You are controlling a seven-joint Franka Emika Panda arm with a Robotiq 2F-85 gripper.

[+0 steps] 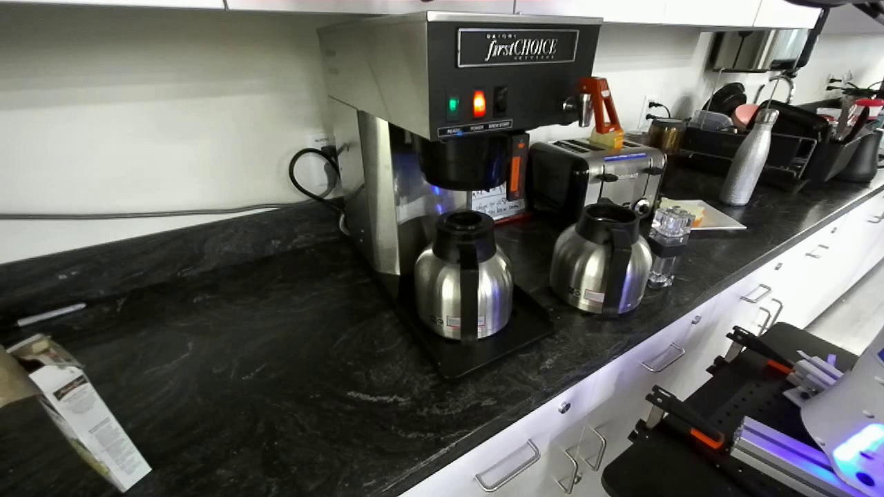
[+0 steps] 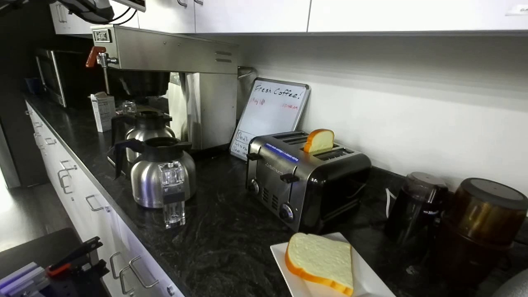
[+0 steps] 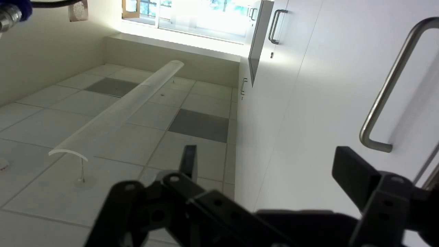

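In the wrist view my gripper stands open, its dark fingers (image 3: 349, 177) far apart and nothing between them. That view takes in white cabinet doors and ceiling tiles, none of the counter. One bread slice (image 2: 319, 141) pokes out of a slot of the steel toaster (image 2: 317, 170). Another bread slice (image 2: 319, 260) lies flat on a white plate (image 2: 368, 277) in front of it. A steel carafe (image 1: 489, 290) sits on the base of the coffee maker (image 1: 381, 74); a second carafe (image 1: 572, 265) is to its right on the counter.
A clear grinder (image 1: 665, 269) stands close beside the second carafe. An opened carton (image 1: 91, 418) lies at the counter's left, with bare counter (image 1: 248, 356) between it and the coffee maker. A silver bottle (image 1: 750, 161) is further right. White cabinets (image 2: 247, 15) overhang the counter.
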